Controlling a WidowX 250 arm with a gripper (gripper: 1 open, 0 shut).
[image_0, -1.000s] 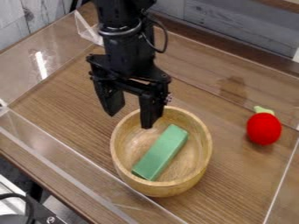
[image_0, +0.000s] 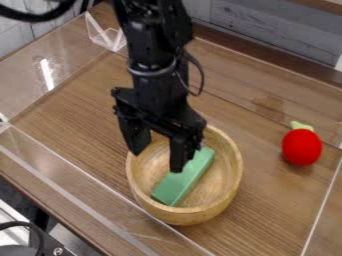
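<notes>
My black gripper (image_0: 160, 138) hangs open over the back rim of a round wooden bowl (image_0: 223, 180), its fingertips pointing down, one at the bowl's back left and one over its inside. In the bowl lies a green rectangular block (image_0: 181, 178), slanted from front left to back right, with nothing of it between my fingers.
A red tomato-like object (image_0: 301, 148) with a pale green top sits on the wooden table (image_0: 67, 120) to the right of the bowl. A dark cable lies at the bottom left corner. The table left of the bowl is clear.
The gripper has come forward and lower toward the bowl, its fingertips now nearer the green block. The bowl, block and red object look unmoved.
</notes>
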